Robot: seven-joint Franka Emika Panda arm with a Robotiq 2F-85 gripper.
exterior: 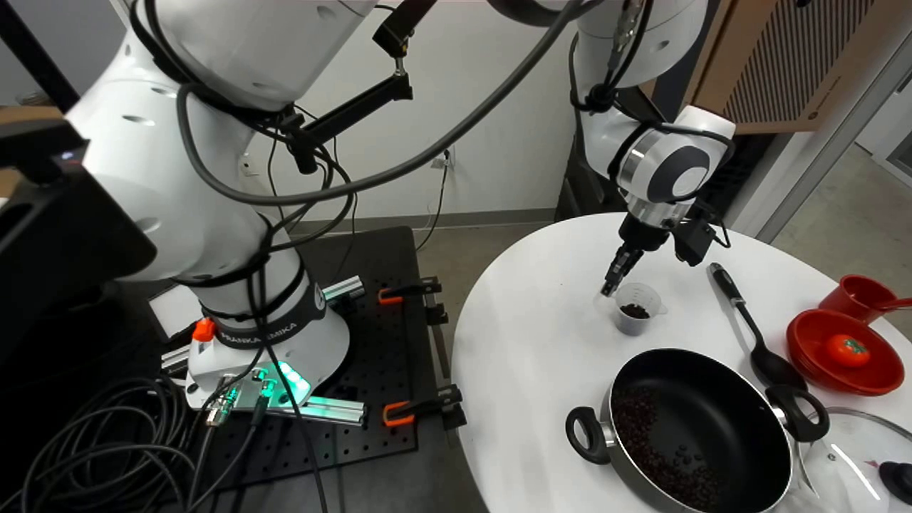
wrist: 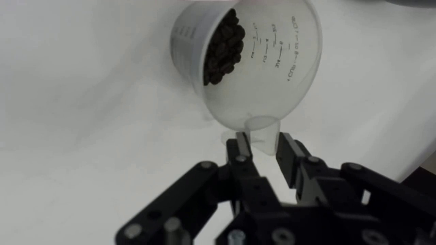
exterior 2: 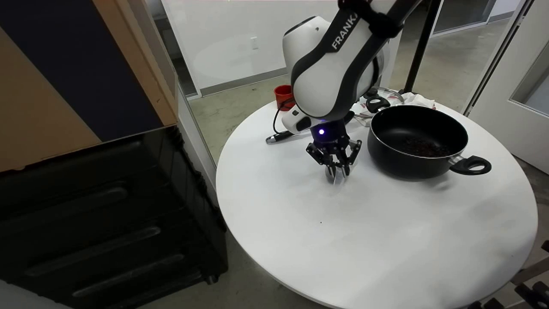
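A small clear plastic measuring cup (exterior: pixel 636 308) with dark beans (wrist: pixel 223 48) inside is at the far part of the white table. My gripper is shut on the cup's short clear handle (wrist: pixel 267 138), which sits between the fingertips. In exterior view 2 the gripper's fingers (exterior 2: pixel 347 167) partly cover the cup. Whether its base touches the tabletop is hard to tell. A black two-handled pot (exterior: pixel 706 432) stands on the table nearer exterior view 1, with more dark beans (exterior: pixel 654 444) scattered over its bottom.
Right of the cup in exterior view 1 lies a black spoon (exterior: pixel 752 332). Farther right are a red bowl (exterior: pixel 808 363) holding a tomato (exterior: pixel 847 350), a red mug (exterior: pixel 855 295) and a glass lid (exterior: pixel 855 462). The table's left part (exterior: pixel 521 342) is clear.
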